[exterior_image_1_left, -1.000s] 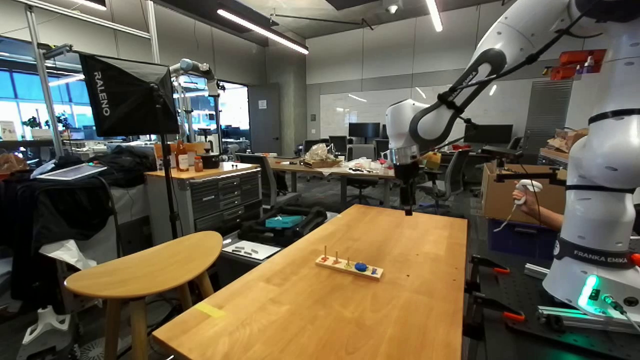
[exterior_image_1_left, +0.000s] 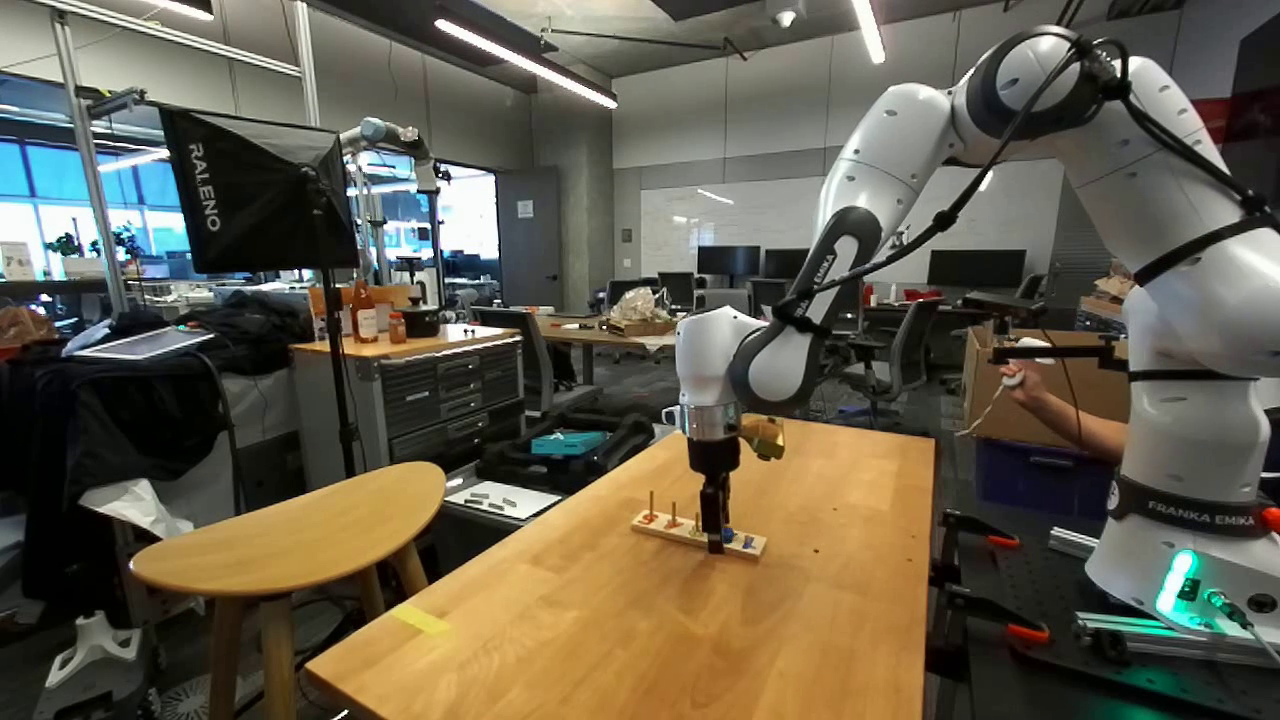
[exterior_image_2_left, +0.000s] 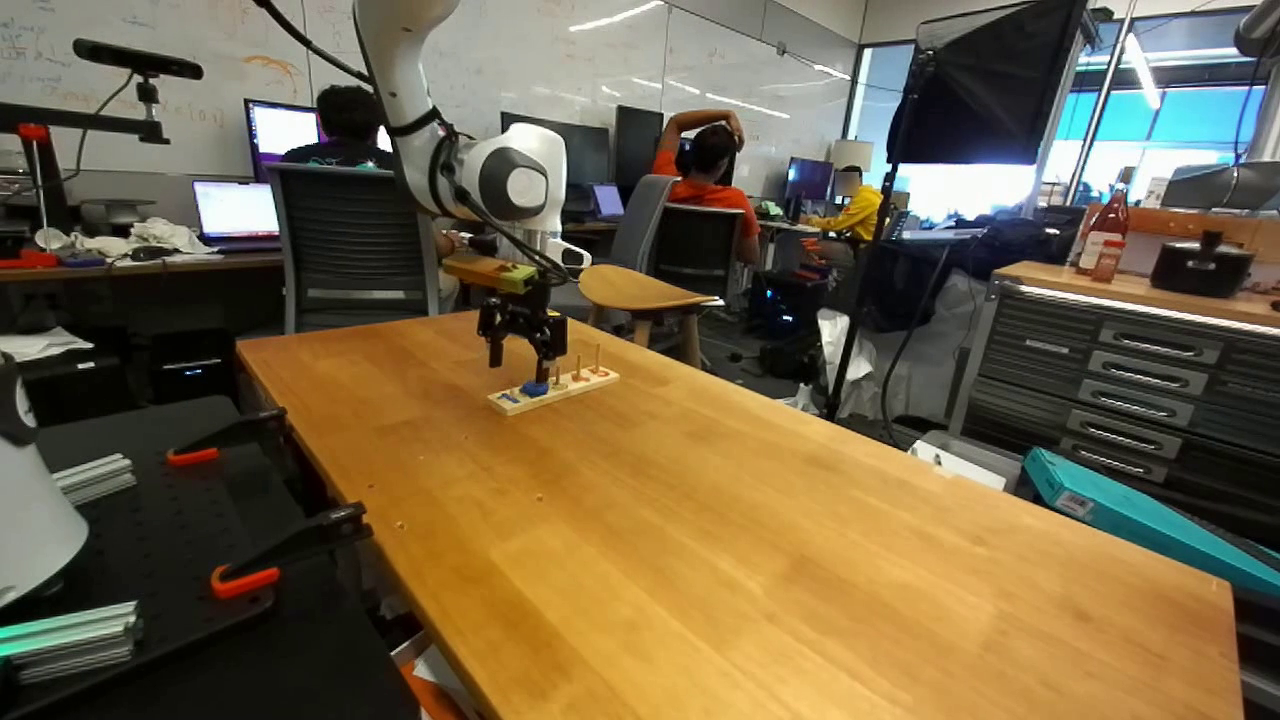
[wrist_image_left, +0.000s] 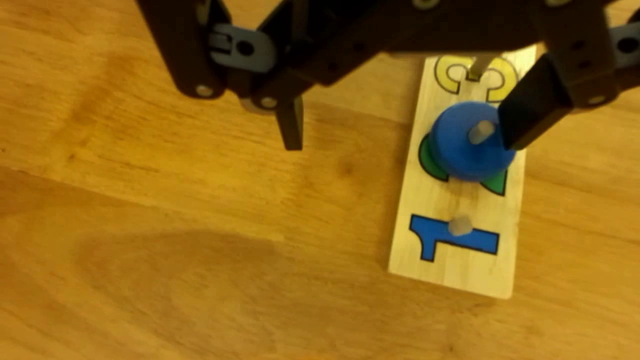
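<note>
A narrow wooden peg board (wrist_image_left: 456, 273) with printed numbers and upright pegs lies on the table. In the wrist view a blue disc (wrist_image_left: 465, 147) sits around the peg over the green number, and the peg (wrist_image_left: 460, 225) on the blue 1 is bare. My gripper is open, its fingers wide apart. One finger (wrist_image_left: 534, 105) overlaps the right edge of the disc in view; whether it touches cannot be told. The other finger (wrist_image_left: 291, 126) stands over bare table left of the board. Exterior view 2 shows the gripper (exterior_image_2_left: 519, 360) low at the board (exterior_image_2_left: 576, 386).
The wooden table (exterior_image_2_left: 720, 516) is otherwise clear. Clamps (exterior_image_1_left: 1002, 612) sit on the black board beside its edge on the robot's side. A wooden stool (exterior_image_1_left: 294, 528) stands beyond the opposite edge.
The arm has moved from high over the table's far end, leftward in exterior view 1 and down to the board. The board seems to lie where it was.
</note>
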